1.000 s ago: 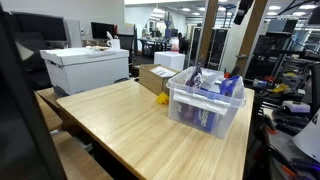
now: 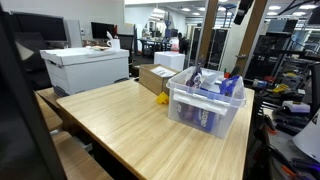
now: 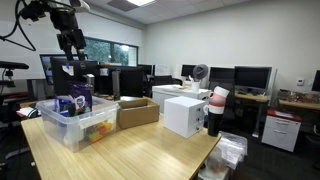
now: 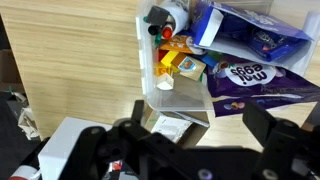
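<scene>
My gripper stands open above the clear plastic bin point(image 4: 180, 100), its two black fingers wide apart with nothing between them. In the bin the wrist view shows a purple snack bag point(image 4: 260, 82), a blue packet point(image 4: 250, 35), an orange and yellow item point(image 4: 185, 62), and a bottle-like object point(image 4: 170, 18) at the top. From exterior view 2 the gripper point(image 3: 72, 42) hangs well above the bin point(image 3: 75, 130), clear of its contents. The bin's lower contents are partly hidden.
A cardboard box point(image 3: 138, 112) sits beside the bin on the wooden table point(image 2: 130, 120). A small yellow object point(image 2: 162, 98) lies near that box. White boxes point(image 2: 88, 70) stand at the far end. The table's middle and front are bare.
</scene>
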